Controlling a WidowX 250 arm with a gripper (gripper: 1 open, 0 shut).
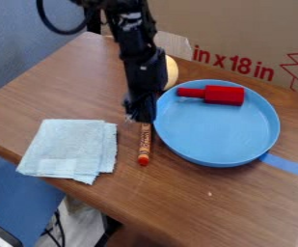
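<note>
The black robot gripper (142,108) is low over the table, at the upper end of an orange-brown stick with a red tip (145,151); whether it is open or closed on the stick is unclear. A light blue plate (217,131) lies to the right, holding a red object with a narrower handle (224,95). A folded pale blue cloth (67,149) lies at the left front. A yellowish rounded object (172,69) is partly hidden behind the arm.
The wooden table (164,207) has clear room at the front right and back left. A cardboard box (241,39) stands behind. Blue tape (289,166) runs to the right edge.
</note>
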